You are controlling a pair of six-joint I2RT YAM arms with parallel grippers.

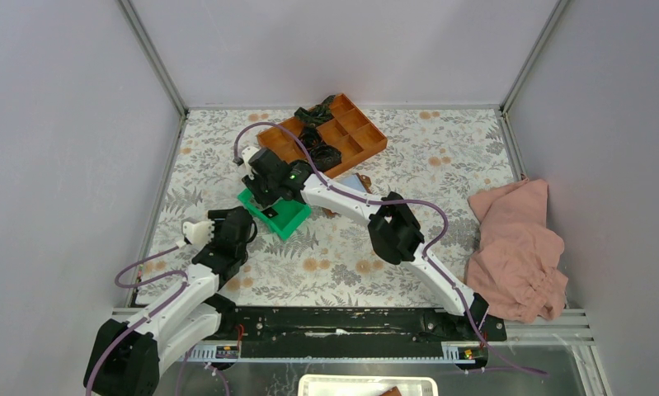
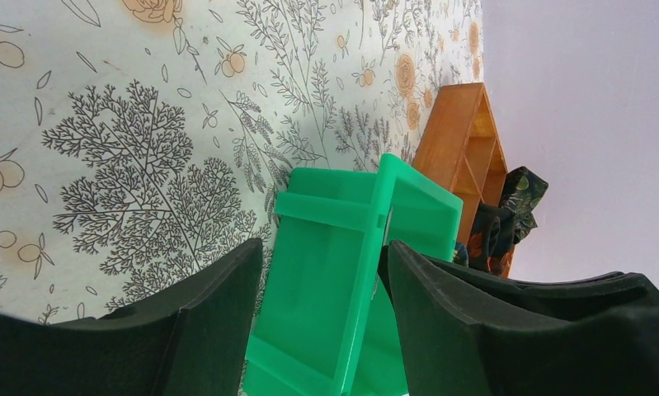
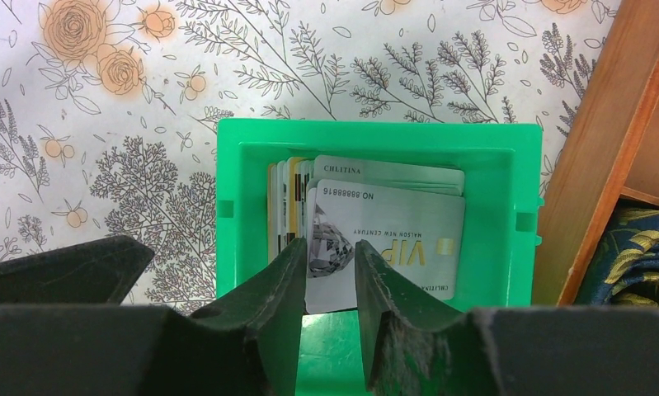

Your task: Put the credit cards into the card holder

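Observation:
A green box [image 1: 291, 216] stands on the patterned table, partly covered by both grippers in the top view. Inside it, in the right wrist view, white cards lie stacked, a VIP card [image 3: 392, 227] on top; several more cards [image 3: 289, 190] stand on edge along the left side. My right gripper is partly open over the VIP card, whose lower left part shows between the fingertips; whether they touch it I cannot tell. My left gripper is open, with the box's long wall [image 2: 363, 285] in view between its fingers.
Behind the green box, a brown wooden tray [image 1: 363, 136] holds dark bundled cloth [image 1: 313, 115]. A pale flat object [image 1: 355, 183] lies partly hidden by the right arm. Pink cloth [image 1: 520, 247] fills the right side. The table's back right area is otherwise free.

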